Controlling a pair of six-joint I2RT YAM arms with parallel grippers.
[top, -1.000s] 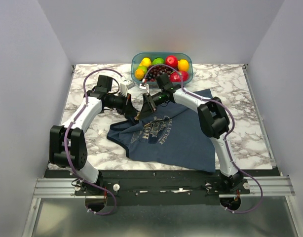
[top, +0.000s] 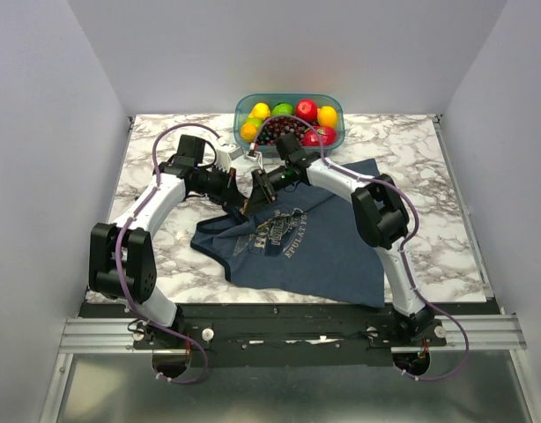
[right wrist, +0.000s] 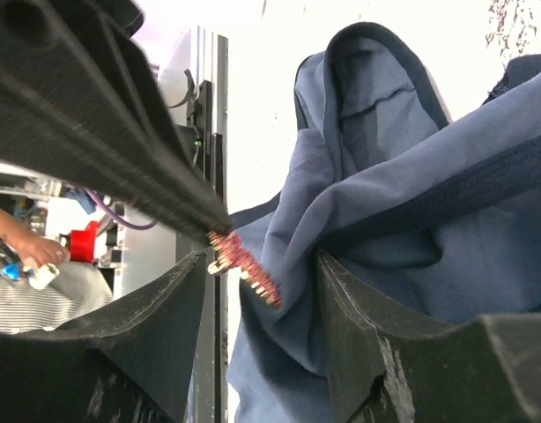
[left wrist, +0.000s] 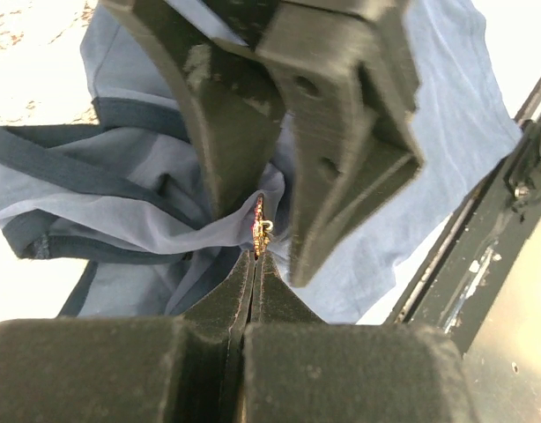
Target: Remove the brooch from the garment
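The garment [top: 314, 238], dark blue with pale lettering, lies spread on the marble table, its left part bunched up. In the left wrist view the brooch [left wrist: 258, 226], a small gold and red piece with a clasp, sits at a raised fold. My left gripper is shut, its tips on the brooch's end. My right gripper stands part open around the fold, with cloth between its fingers and against the right one. In the right wrist view the brooch [right wrist: 244, 267] shows beside the cloth, at the left gripper's tip. Whether its pin is still in the fabric I cannot tell.
A teal basket [top: 341, 132] of fruit stands at the back, close behind both grippers. Bare marble [top: 429, 220] lies to the right of the garment, with more free tabletop to its left. The two grippers are very close together.
Both arms stay at the raised fold with hardly any visible shift. The garment lies as before.
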